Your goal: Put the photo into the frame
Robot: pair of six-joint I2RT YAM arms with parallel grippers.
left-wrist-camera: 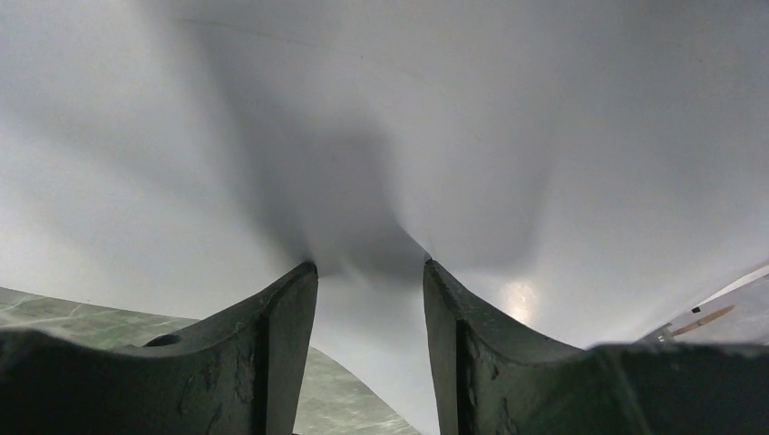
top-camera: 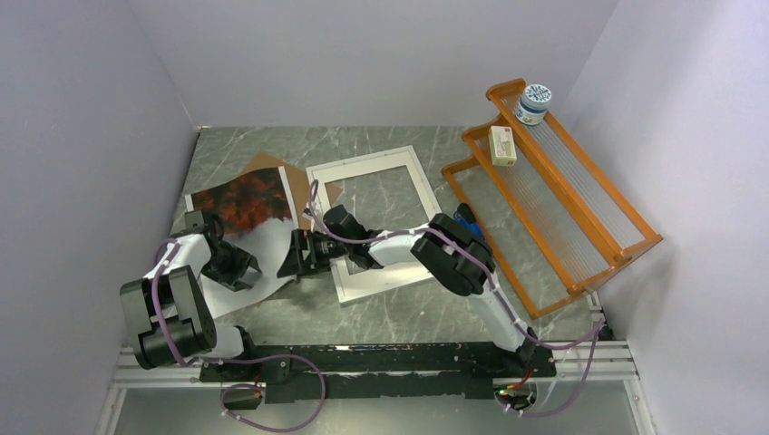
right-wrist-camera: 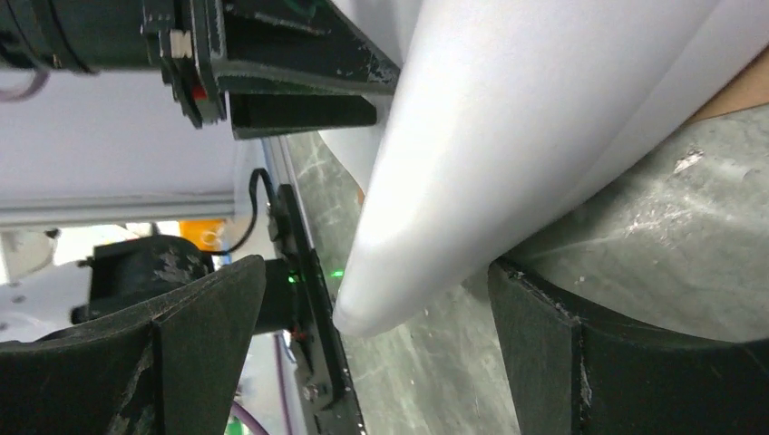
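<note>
The photo (top-camera: 236, 195), red-orange on top with a white lower sheet (top-camera: 263, 245), lies on brown cardboard (top-camera: 266, 159) at the left. My left gripper is shut on the white sheet, which creases at its fingertips. My right gripper is open over the right edge of the white sheet, which bulges up in a curl between its fingers in the right wrist view. The white frame (top-camera: 367, 165) lies right of the photo, partly covered by my right arm.
A wooden rack (top-camera: 567, 195) with a jar (top-camera: 532, 104) and a small box (top-camera: 502, 145) stands at the right, a blue object (top-camera: 469, 220) beside it. Grey walls enclose the back and sides. Bare table shows behind the frame and at the front.
</note>
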